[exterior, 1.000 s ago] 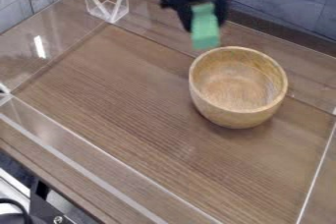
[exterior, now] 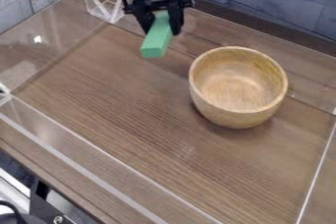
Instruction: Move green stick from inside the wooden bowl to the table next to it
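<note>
Near the top of the camera view hangs the green stick [exterior: 159,37], left of the wooden bowl and clear of its rim. My dark gripper [exterior: 157,10] is shut on the stick's upper end, and the lower part sticks out below the fingers. The round wooden bowl [exterior: 203,88] stands on the right side of the table and looks empty inside. How high the stick is above the wood cannot be told exactly.
The brown wooden table [exterior: 118,120] is bare to the left of the bowl and in front of it. A clear plastic object [exterior: 100,8] stands at the back left. Black cables [exterior: 27,208] lie at the lower left corner.
My gripper has carried the green stick leftward, from over the bowl's back edge to the space left of the bowl. The bowl has stayed in place.
</note>
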